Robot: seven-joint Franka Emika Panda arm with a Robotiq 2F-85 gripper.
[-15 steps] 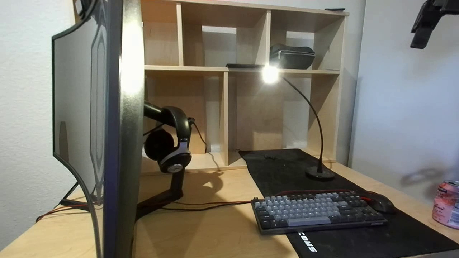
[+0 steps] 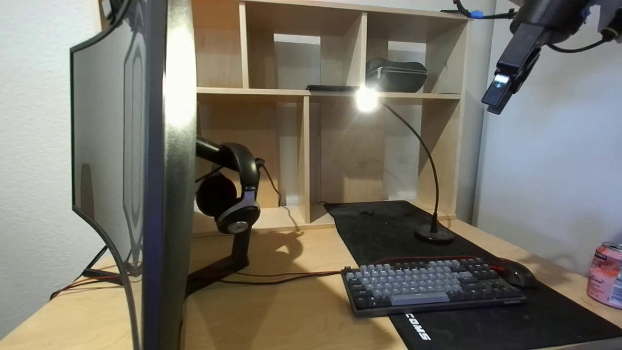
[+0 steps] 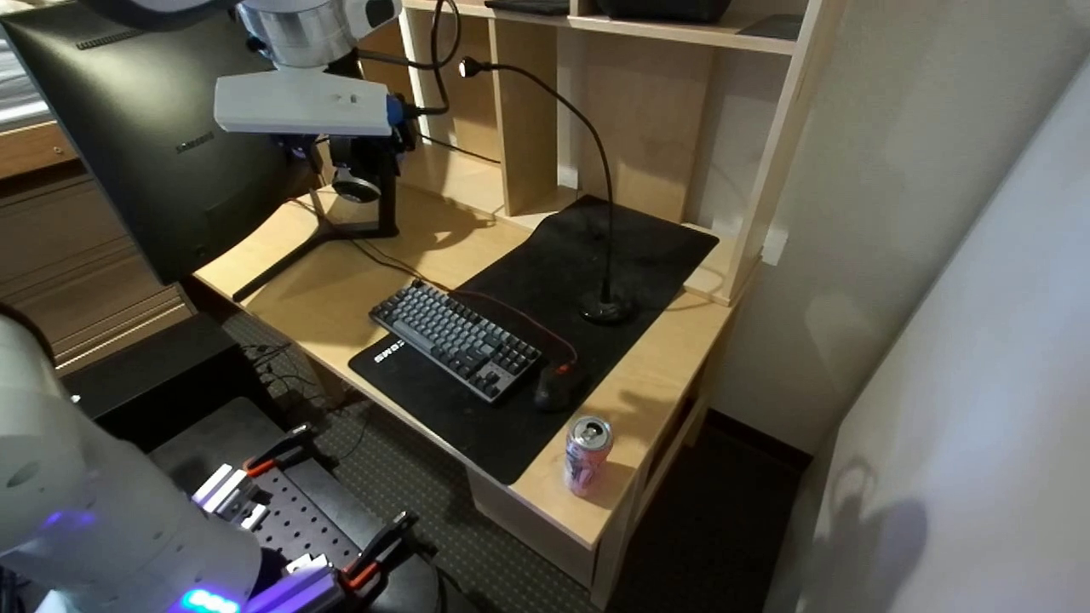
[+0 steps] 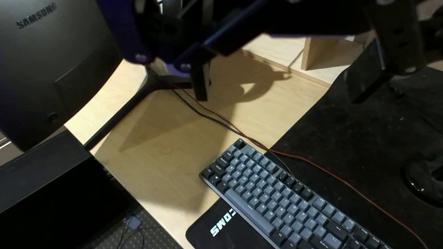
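Note:
My gripper (image 2: 499, 99) hangs high at the upper right of exterior view 1, well above the desk. In the wrist view its two fingers (image 4: 201, 85) stand wide apart, with nothing held between them. Black headphones (image 2: 237, 189) hang on the stand behind the monitor, away from the gripper. Below the gripper lie a grey and black keyboard (image 4: 265, 199) and a black mouse (image 4: 421, 180). At the desk's near corner stands a pink can (image 3: 588, 456), upright. The gripper touches none of these.
A large monitor (image 2: 175, 175) rises at the left. The lit gooseneck lamp (image 2: 428, 151) stands on the black desk mat (image 3: 644, 245). Behind is a wooden shelf unit (image 2: 306, 157) with a black case (image 2: 396, 76). Bare desk (image 4: 166, 166) lies left of the keyboard.
In exterior view 1 my gripper has come left and lower in the picture, and more of the arm shows. The desk items have not moved.

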